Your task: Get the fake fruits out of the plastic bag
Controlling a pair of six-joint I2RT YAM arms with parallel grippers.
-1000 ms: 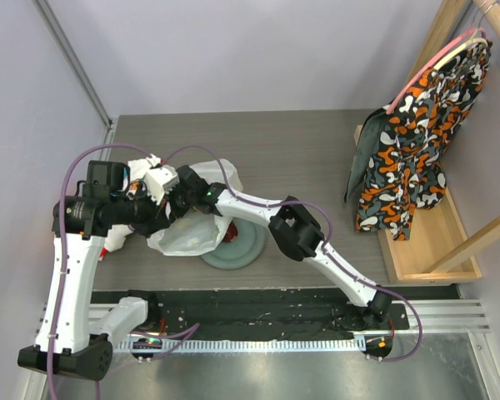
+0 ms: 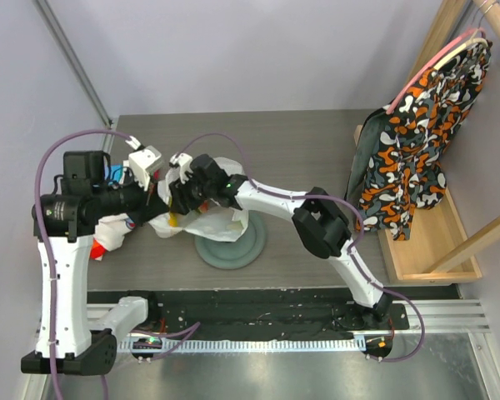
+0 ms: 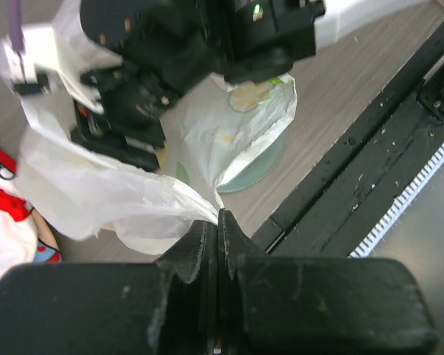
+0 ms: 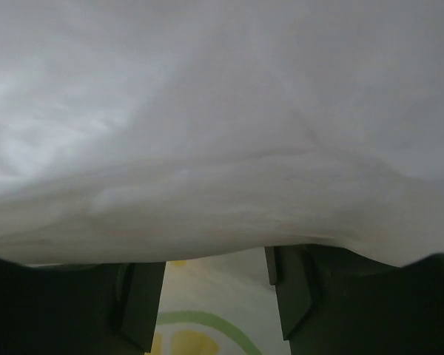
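The white plastic bag [image 2: 212, 223] lies partly over a round grey-green plate [image 2: 233, 254]. In the left wrist view, my left gripper is shut with the bag's edge [image 3: 196, 201] pinched at its tips. My right gripper [image 2: 180, 200] is at the bag's left part; in the right wrist view its fingers [image 4: 140, 307] stand apart, with printed bag film visible behind the gap and a fold of film across the top. Small bits of yellow [image 2: 173, 220] and red [image 2: 203, 206] show by the right gripper; whether these are fruits or print is unclear.
A crumpled white and red cloth [image 2: 112, 233] lies beneath the left arm. Camouflage clothing [image 2: 408, 133] hangs at the right above a wooden tray [image 2: 433, 237]. The table's [image 2: 308, 133] back and right are bare.
My left gripper has moved left and slightly up, drawing the bag's edge along. The right arm swung slightly to the right earlier. The red patch seen over the plate is now gone from there.
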